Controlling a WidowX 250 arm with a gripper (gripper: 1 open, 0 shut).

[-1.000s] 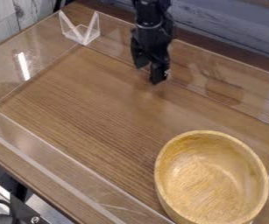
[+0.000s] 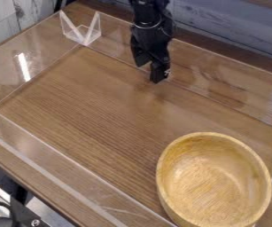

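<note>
A black robot arm reaches down from the top centre, its gripper low over the back middle of the wooden table. The gripper looks dark and small; whether anything lies between or beneath its fingers is too small to tell.
A large yellow bowl sits at the front right. A clear angular object stands at the back left. The middle and left of the table are bare. A dark cable shows at the bottom left corner.
The arm and gripper have shifted slightly over the last second, staying in the same area at the back. The bowl has not moved.
</note>
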